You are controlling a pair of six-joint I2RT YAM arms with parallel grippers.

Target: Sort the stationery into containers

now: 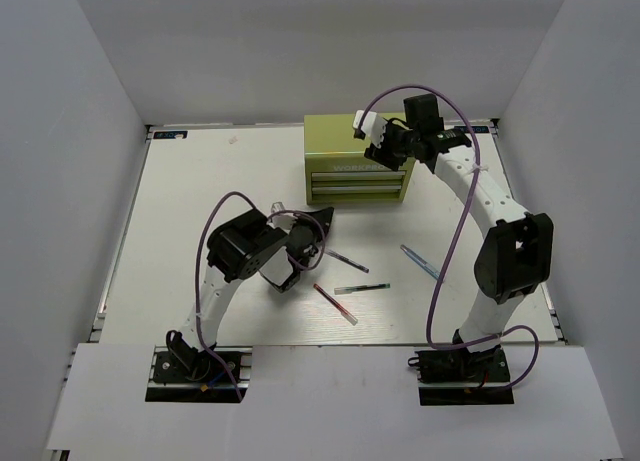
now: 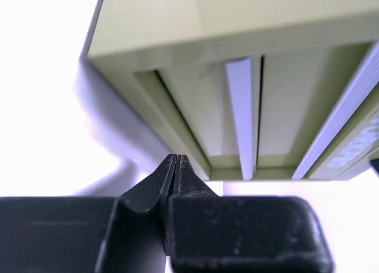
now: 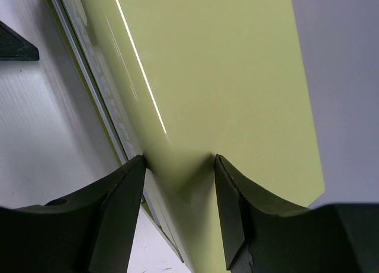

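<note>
A pale green drawer organizer (image 1: 335,136) stands at the back centre of the table, its slotted front facing forward. My right gripper is shut on its top front edge. My left gripper is just in front of the organizer's lower left front, fingertips together; I cannot tell whether anything is between them. On the table in front lie a dark pen (image 1: 347,260), a dark pen with a pale end (image 1: 362,288), a red pen (image 1: 335,304) and a blue pen (image 1: 421,263).
The white table (image 1: 170,211) is clear on the left. Grey walls stand behind and to both sides. The pens occupy the middle and right front of the table.
</note>
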